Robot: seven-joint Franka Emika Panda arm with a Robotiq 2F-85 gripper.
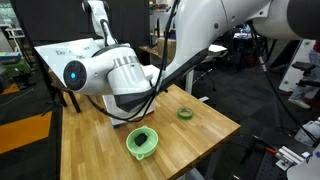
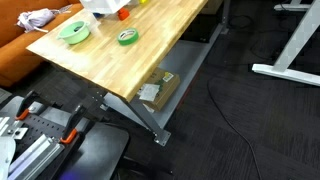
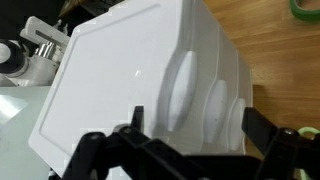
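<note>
A white drawer unit (image 3: 110,80) with rounded drawer fronts fills much of the wrist view. My gripper is open above it, its dark fingers wide apart and nothing held between them. On the wooden table, a light green bowl (image 1: 146,153) has a small dark item (image 1: 140,139) inside. A green tape roll (image 1: 185,113) lies flat farther right on the table. Both also show in exterior view 2, the bowl (image 2: 68,37) left of the tape roll (image 2: 128,37). In exterior view 1 the arm hides my fingers.
Small orange (image 2: 123,13) and yellow items sit beside the white unit. A metal device (image 3: 35,60) stands past the unit in the wrist view. The table's front right (image 1: 200,145) is clear up to its edge.
</note>
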